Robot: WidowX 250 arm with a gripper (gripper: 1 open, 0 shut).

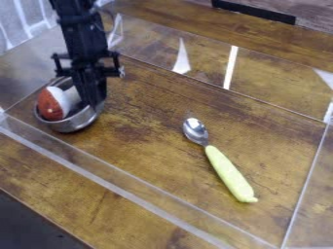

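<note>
A metal bowl (69, 121) rests at the left of the wooden table, holding an orange-red and white object (53, 102). My gripper (92, 92) is down at the bowl's back right, its tip reaching the bowl; whether it grips the rim is hard to see. A spoon with a pale yellow-green handle (224, 167) lies on the right half of the table.
Clear barriers (169, 195) surround the work area on the wooden table (143, 146). The middle of the table, between the bowl and the spoon, is free.
</note>
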